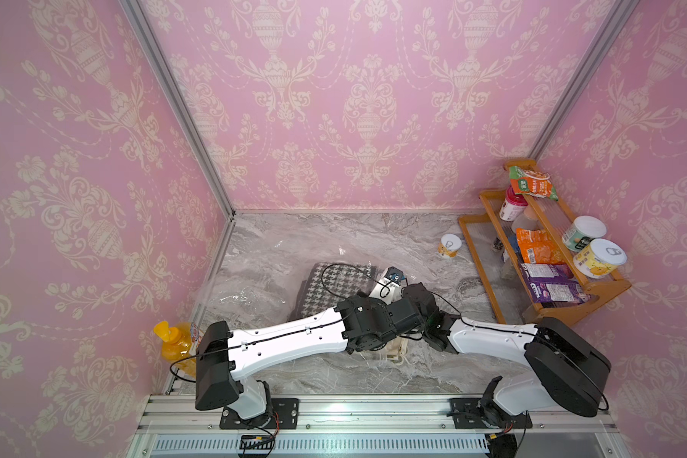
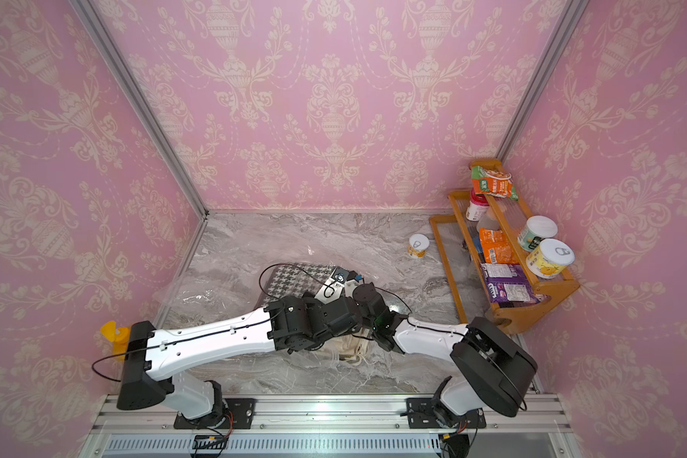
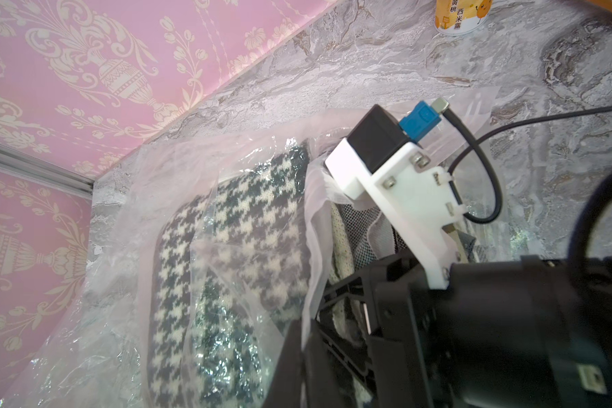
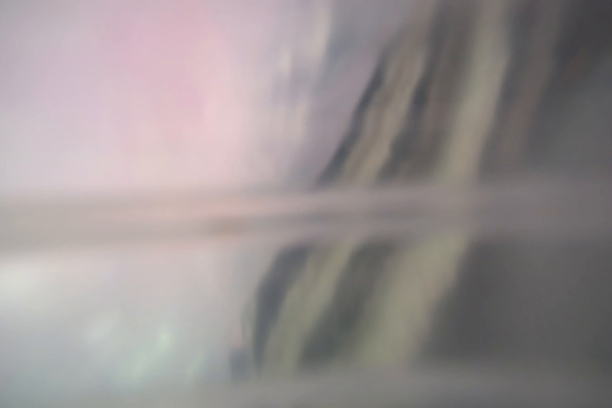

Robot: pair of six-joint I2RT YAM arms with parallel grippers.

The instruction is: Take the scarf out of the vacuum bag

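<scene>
The houndstooth scarf [image 3: 244, 231] lies folded inside the clear vacuum bag [image 3: 149, 163] on the marble tabletop, partly hidden by my arms in both top views. In the left wrist view my left gripper reaches to the bag's edge, shut, with a thin strip of plastic running down to its fingertips; whether that is pinched is unclear. My right gripper, dark with a white camera mount [image 3: 401, 190], is at the bag's opening beside the left one; its fingertips are hidden. The right wrist view is blurred, showing plastic and striped fabric very close.
A wooden shelf [image 1: 542, 297] with cans and packets stands on the right. A small can [image 1: 449, 245] sits at the back right of the tabletop. A yellow bottle [image 1: 174, 347] is at the left edge. The back left of the tabletop is clear.
</scene>
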